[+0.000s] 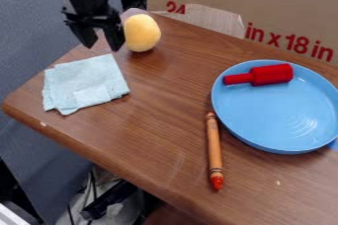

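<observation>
The black gripper hangs at the top left over the table's edge, fingers pointing down and apart, just left of a pale yellow oval object. Below it lies a folded light-blue cloth. On the right a blue plate holds a red rolling-pin-like object. An orange crayon-like stick with a red tip lies beside the plate.
The wooden table is clear in its middle and front. A cardboard box stands along the back, and a dark gap lies beyond the table's left edge.
</observation>
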